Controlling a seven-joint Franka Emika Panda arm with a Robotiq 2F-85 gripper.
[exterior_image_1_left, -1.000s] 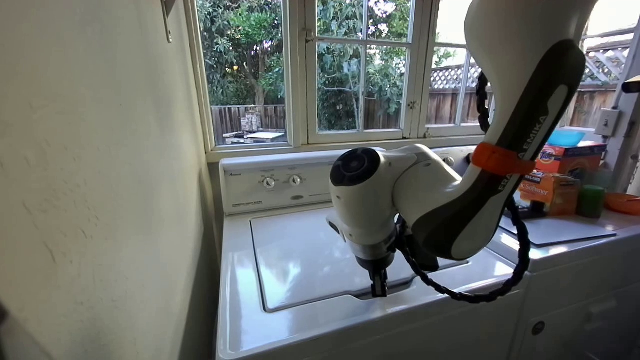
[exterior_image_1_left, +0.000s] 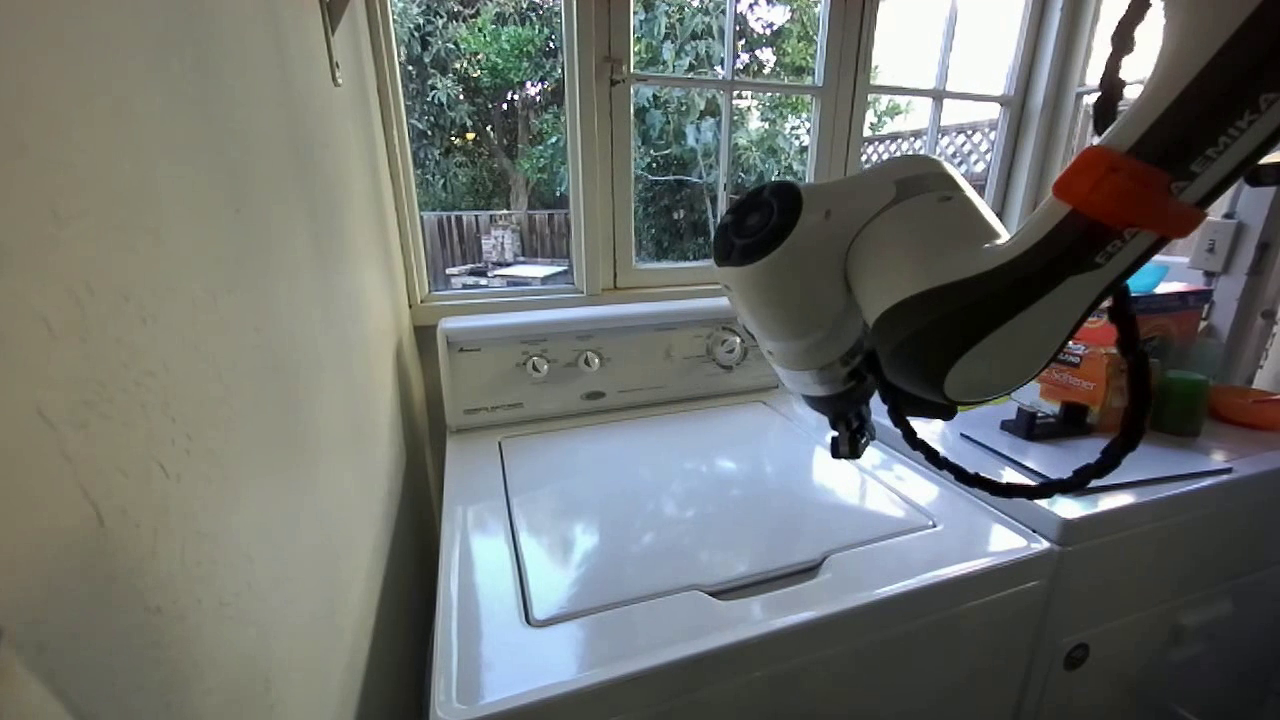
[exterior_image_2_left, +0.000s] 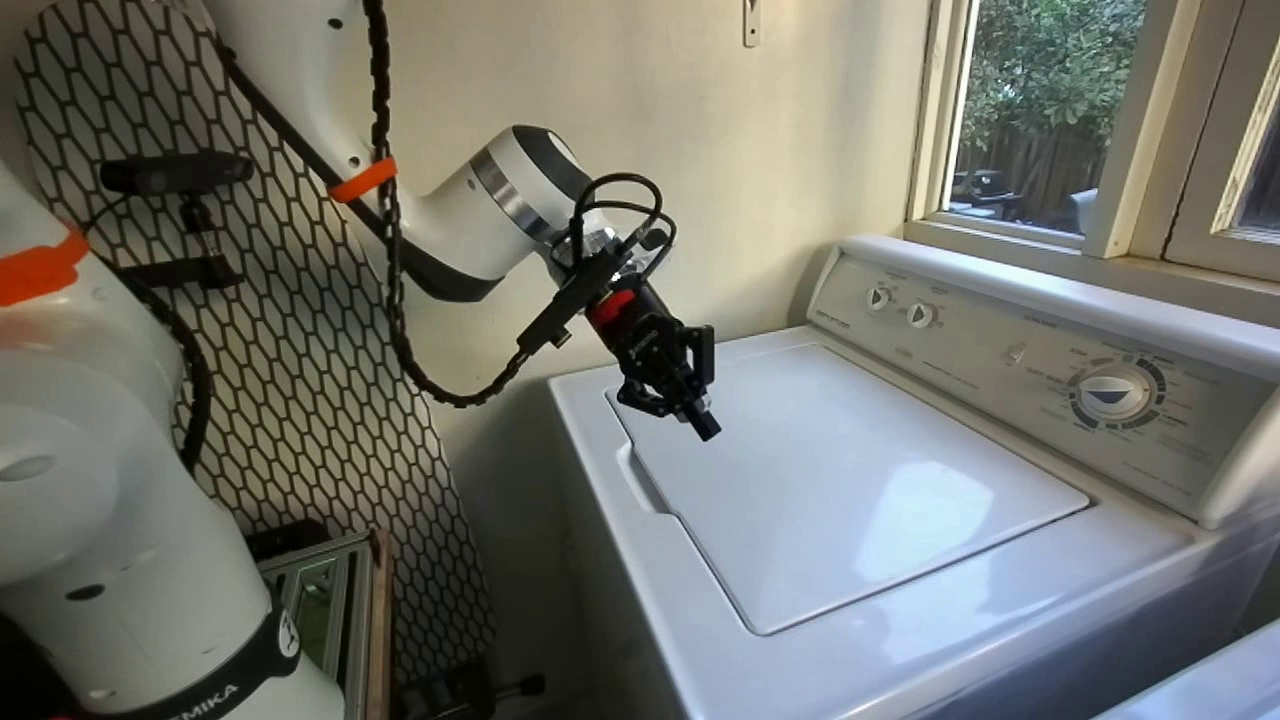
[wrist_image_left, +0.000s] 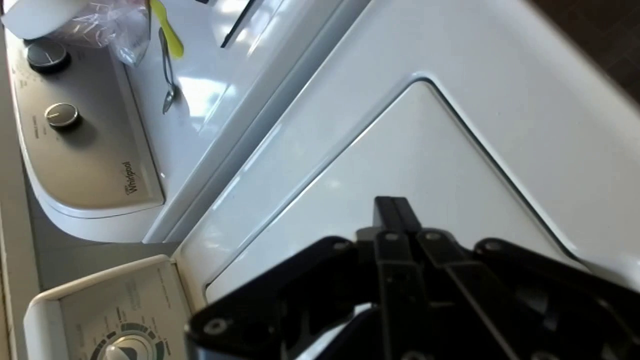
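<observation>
A white washer's closed lid (exterior_image_1_left: 672, 504) lies flat in its top; the wrist view shows the same lid (wrist_image_left: 414, 156) past my fingers. My gripper (exterior_image_1_left: 851, 446) is above the lid, pointing down at a tilt, and in exterior view 2 the gripper (exterior_image_2_left: 708, 426) appears apart from the surface. Its fingertips (wrist_image_left: 390, 210) are together in the wrist view, with nothing visible between them. The lid's front notch (exterior_image_1_left: 768, 584) shows along its near edge. At the back stands the control panel (exterior_image_2_left: 1056, 372) with its large dial (exterior_image_2_left: 1110, 394).
To the right, a second machine (exterior_image_1_left: 1152, 480) carries an orange softener box (exterior_image_1_left: 1074, 384), a green cup (exterior_image_1_left: 1182, 402) and an orange bowl (exterior_image_1_left: 1245, 404). A spoon (wrist_image_left: 168, 78) and a yellow utensil (wrist_image_left: 168, 30) lie on it. A plain wall (exterior_image_1_left: 216, 360) borders the washer's left; its lid top is clear.
The lid's front edge slipped out of my gripper's fingers, and they closed with nothing between them. My arm has risen and moved back and to the right, from near the lid's front notch to above the lid's right side. The lid is closed in both frames.
</observation>
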